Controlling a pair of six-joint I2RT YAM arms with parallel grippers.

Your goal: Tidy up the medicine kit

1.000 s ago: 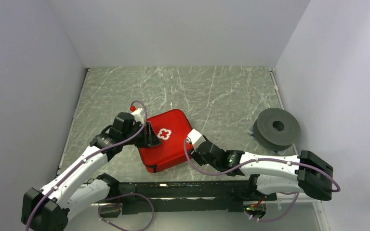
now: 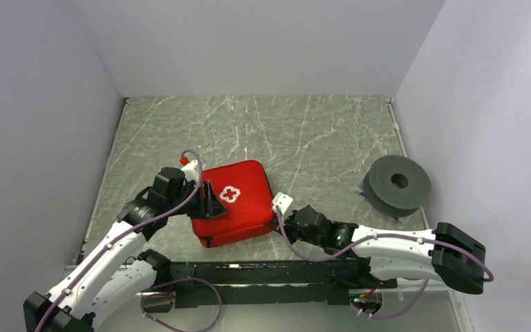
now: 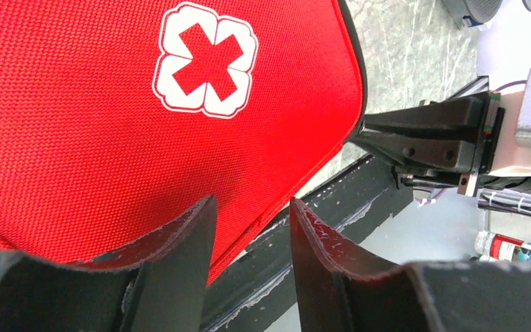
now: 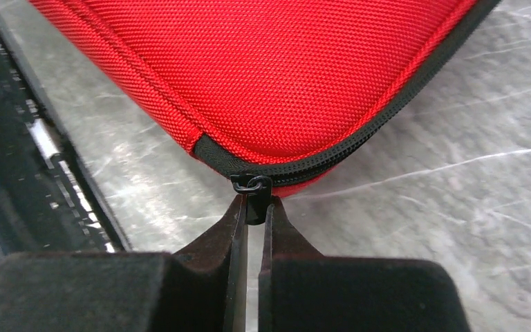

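Observation:
A red medicine bag with a white cross emblem lies closed on the table, slightly turned. Over its left part stands my left gripper, fingers spread with nothing between them; the bag's red top lies beneath. My right gripper is at the bag's front right corner, its fingertips closed on the small black zipper pull. That pull hangs from the black zipper running around the corner. In the top view the left hand hides part of the bag's left side.
A dark grey round roll lies at the table's right edge. The marble-patterned table is bare behind the bag. A black rail runs along the front edge.
Compared with about a second ago, the bag has turned a little, its front left corner going left. My right gripper moved slightly right and toward the front; the left shifted slightly left.

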